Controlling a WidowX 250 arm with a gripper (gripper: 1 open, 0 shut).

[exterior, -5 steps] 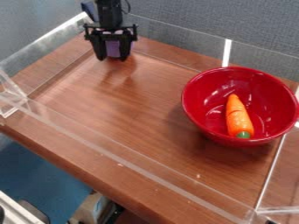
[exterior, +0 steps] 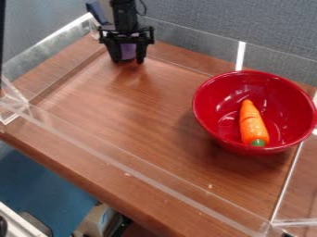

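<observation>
My black gripper [exterior: 126, 51] is at the back left of the wooden table, down around a small purple object [exterior: 128, 50], which it partly hides; whether the fingers are closed on it I cannot tell. A large red bowl [exterior: 213, 100] stands on the right with an orange toy carrot [exterior: 251, 121] lying inside it.
Clear low walls border the wooden table [exterior: 118, 139] at the back, left and right. The middle and front of the surface are bare. Grey padded walls rise behind.
The gripper has shifted slightly right since about a second ago. The bowl and carrot have not moved.
</observation>
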